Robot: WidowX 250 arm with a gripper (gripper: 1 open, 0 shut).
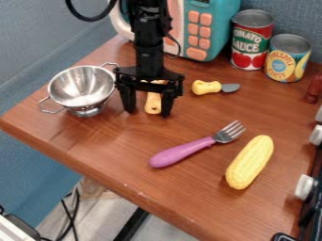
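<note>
My black gripper (150,99) hangs over the back left of the wooden table, its two fingers apart and reaching down on either side of a light yellow wooden utensil (153,105) lying on the tabletop, whose upper part is hidden by the gripper. Just left of it is a metal colander (75,89). To the right lie a yellow-handled knife or spreader (209,88), a pink-handled fork (186,151) and a corn cob (249,163).
A teal toy microwave (206,28) stands behind, with two cans (250,42) at the back right. A small red bottle (314,87) and a dark appliance (310,198) line the right edge. The table's front left (113,141) is clear.
</note>
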